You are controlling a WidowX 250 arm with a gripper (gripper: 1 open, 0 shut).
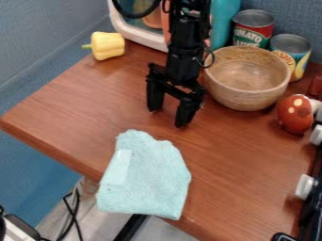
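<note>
My black gripper [169, 105] hangs low over the wooden table [88, 122], just left of a wooden bowl [248, 85]. Its two fingers stand apart with nothing visible between them. In front of it a pale mint cloth [143, 179] lies at the near edge of the table. A yellow pepper-like object [105, 45] sits at the back left.
At the back right stand a tomato can [251, 33] and another can [291, 56]. A red spotted object [296, 114] sits right of the bowl, near a black appliance [311, 207]. The table's left part is otherwise clear.
</note>
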